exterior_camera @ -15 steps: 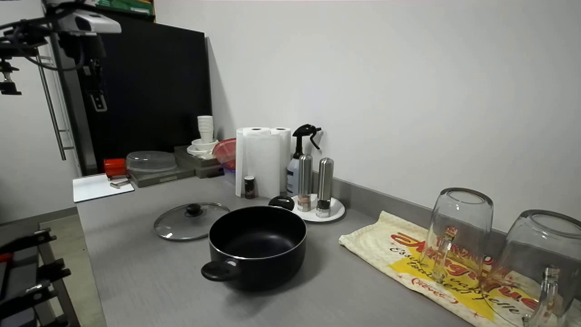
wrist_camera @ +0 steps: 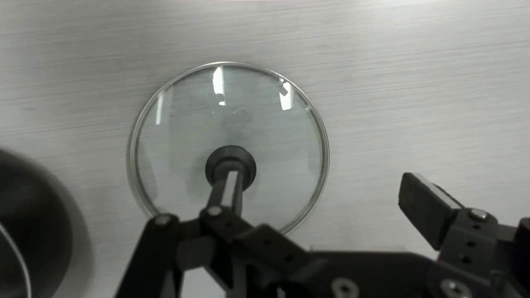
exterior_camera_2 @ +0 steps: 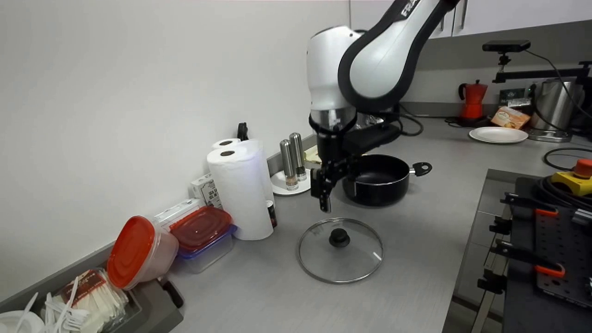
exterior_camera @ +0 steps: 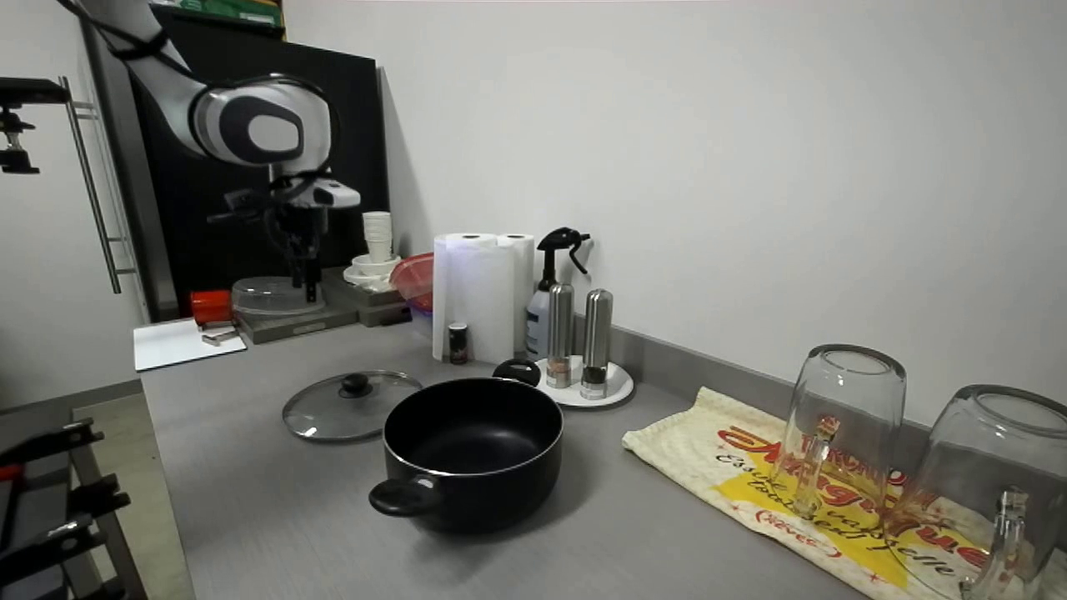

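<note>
A round glass lid (exterior_camera: 330, 415) with a steel rim and a black knob (exterior_camera_2: 339, 237) lies flat on the counter beside the black pot (exterior_camera: 480, 480). The pot is uncovered, and its inside looks empty. My gripper is open above the lid, its fingers wide apart with nothing between them. In the wrist view one finger (wrist_camera: 229, 191) overlaps the knob (wrist_camera: 233, 159), while the other stands over bare counter to the right of the lid. From the side, the fingertips (exterior_camera_2: 325, 204) hang above the counter, clear of the lid.
Behind the lid stand paper towel rolls (exterior_camera: 480, 300) and two steel grinders (exterior_camera: 596, 340) on a white plate (exterior_camera: 618, 390). Plastic containers (exterior_camera_2: 202, 236) sit along the wall. Two glass mugs (exterior_camera: 845, 430) rest on a printed cloth (exterior_camera: 690, 440). Counter in front of the lid is bare.
The arm has come down and to the right in exterior view 1, from the upper left corner to a place nearer the lid. The lid and pot have not moved.
</note>
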